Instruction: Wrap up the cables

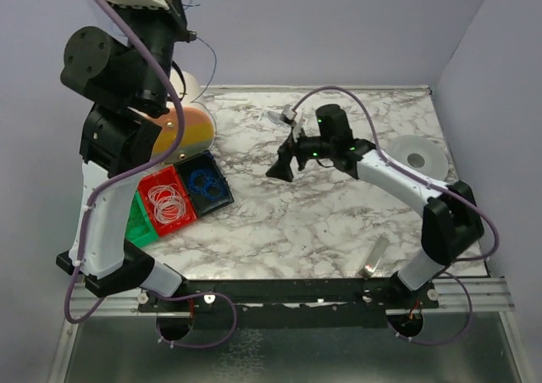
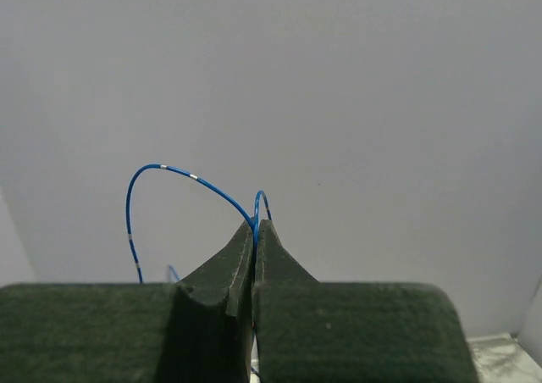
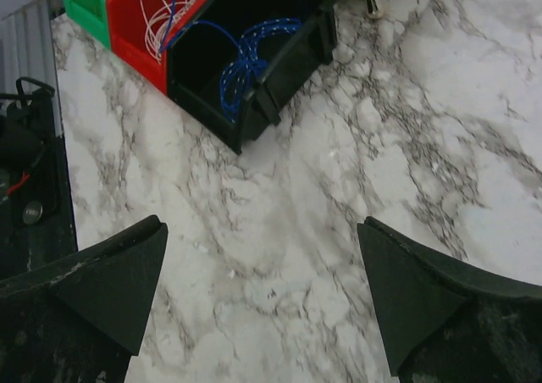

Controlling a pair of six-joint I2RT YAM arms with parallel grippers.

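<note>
A thin blue cable (image 2: 174, 169) runs between the closed fingertips of my left gripper and bows out in a loop to the left. In the top view that arm stands high at the upper left, with the cable (image 1: 212, 57) hanging beside it. My right gripper is open above the marble table, nothing between its fingers. A coil of blue cable (image 3: 246, 57) lies in the black bin (image 3: 199, 103). From there a blue strand rises over the red bin (image 3: 135, 40), which holds white cable (image 3: 157, 27). Where that strand ends is hidden.
A green bin (image 1: 138, 222) stands left of the red one, partly behind my left arm. An orange and white container (image 1: 196, 129) is behind the bins. A pale disc (image 1: 421, 156) and a flat grey piece (image 1: 373, 257) lie at the right. The table's middle front is clear.
</note>
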